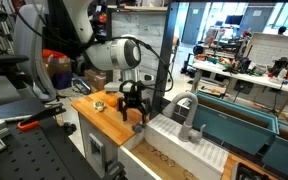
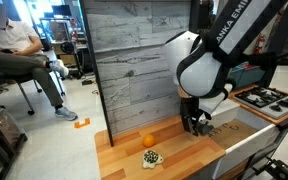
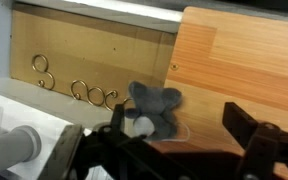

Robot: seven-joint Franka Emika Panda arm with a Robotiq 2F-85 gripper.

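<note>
A small dark grey soft toy [image 3: 156, 104] with a pale part lies at the edge of the wooden top [image 3: 219, 75], partly over the edge of the open drawer [image 3: 104, 62] in the wrist view. My gripper is open above it, its dark fingers apart and nothing held between them. The toy sits nearer the left finger. From exterior view 1, the gripper [image 1: 132, 112] hovers just over the dark toy [image 1: 138, 127] at the counter's right edge. Exterior view 2 shows the gripper [image 2: 200, 122] low over the counter; the toy there is hard to separate from it.
Several brass-coloured rings [image 3: 79, 88] lie in the drawer. A grey faucet [image 1: 189, 118] rises beside it. On the wooden counter sit an orange ball [image 2: 148, 141] and a small patterned object [image 2: 152, 158]. The counter's front left is clear.
</note>
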